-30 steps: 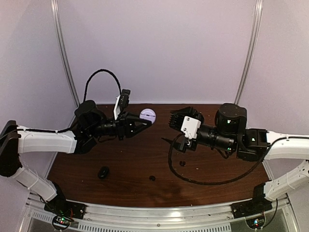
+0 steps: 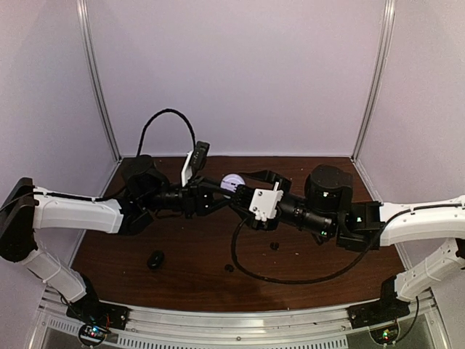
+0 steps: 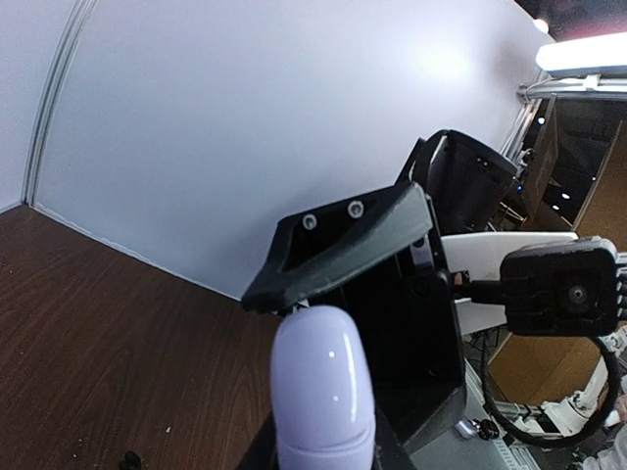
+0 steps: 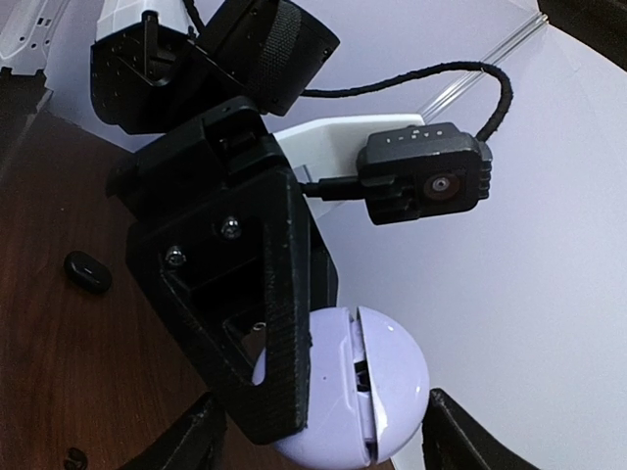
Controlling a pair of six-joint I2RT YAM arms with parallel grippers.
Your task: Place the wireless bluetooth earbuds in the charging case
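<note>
A rounded lavender case [image 2: 232, 182] is held in the air above the table, gripped by my left gripper [image 2: 224, 190]. In the right wrist view the case [image 4: 343, 392] has a seam down its side with a small dark notch; its lid is slightly open. My right gripper is open around the case, one finger on each side, with a gap at least on the left. From the left wrist view, the case [image 3: 323, 377] shows end-on, in front of a right finger [image 3: 348, 255]. Two small black pieces, likely earbuds [image 2: 229, 267], lie on the wood.
A glossy black oval object [image 2: 155, 259] rests on the left of the table [image 2: 196, 280]. A black cable [image 2: 305, 281] loops from the right arm over the table's front. Both arms meet near the middle, so room there is tight.
My right gripper has moved left until its fingers stand around the case. The left gripper has shifted slightly right and down with the case. Items on the table have not moved.
</note>
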